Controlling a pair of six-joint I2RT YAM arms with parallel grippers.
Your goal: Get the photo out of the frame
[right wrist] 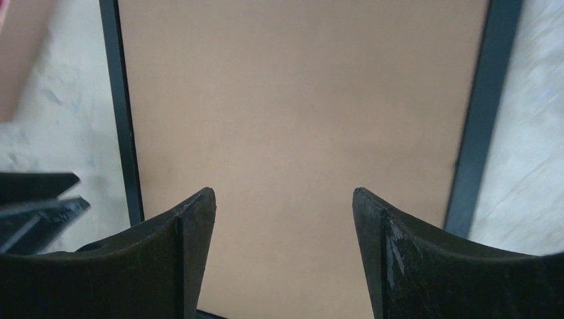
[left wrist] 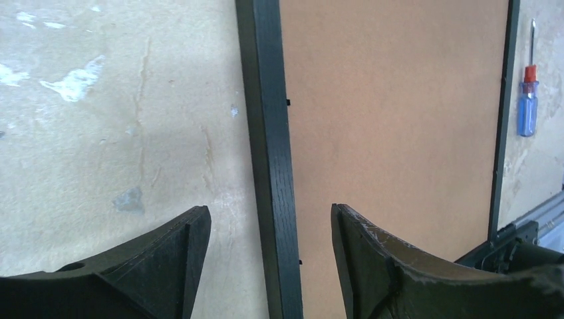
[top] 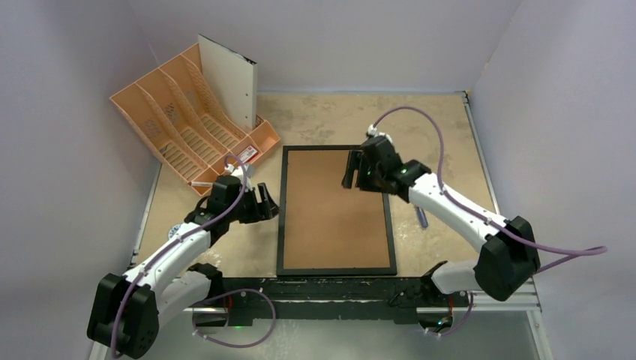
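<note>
The black picture frame (top: 280, 225) lies on the table with its brown backing board (top: 334, 225) facing up; any photo is hidden beneath. Small dark tabs show along the frame's inner edge in the left wrist view. My left gripper (top: 270, 206) is open just outside the frame's left side, and in its own view the black edge (left wrist: 271, 146) passes between the fingers, untouched. Over the upper right part of the board hangs my right gripper (top: 352, 171), open and empty, with only the backing board (right wrist: 286, 133) behind its fingers.
An orange slotted rack (top: 187, 112) stands back left, with a white panel (top: 231, 82) upright in it. A blue-handled screwdriver (left wrist: 527, 106) lies right of the frame, partly hidden by the right arm from above. Bare table (top: 315, 116) lies behind the frame.
</note>
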